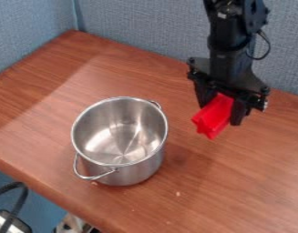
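Note:
My gripper (220,106) hangs from the black arm over the right middle of the wooden table, shut on a red block (212,116) that is tilted and held above the surface. A steel pot (118,136) with wire handles stands to the left and nearer, apart from the block.
The table (224,187) is bare at the right and the back left. Grey padded walls line the back and left. Dark cables (7,191) lie off the table's edge at the lower left.

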